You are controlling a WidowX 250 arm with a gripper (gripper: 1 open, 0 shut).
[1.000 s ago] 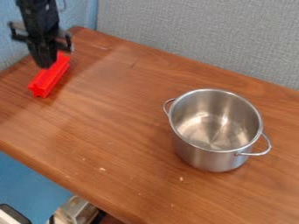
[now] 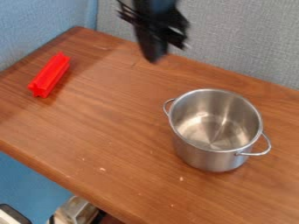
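My gripper [image 2: 155,39] hangs blurred and dark at the top centre, raised above the back of the table; whether it is open or shut is unclear. A red bar-shaped object [image 2: 49,74] lies on the wooden table at the left. A steel pot [image 2: 216,140] with two side handles stands on the right of the table and looks empty.
The wooden table [image 2: 117,140] is clear through its middle. Grey padded walls stand behind it and a blue one at the left. A metal fitting shows beyond the table's edge at the lower left.
My gripper has risen from over the red object at the left and moved right to the top centre. The red object and the pot look unmoved.
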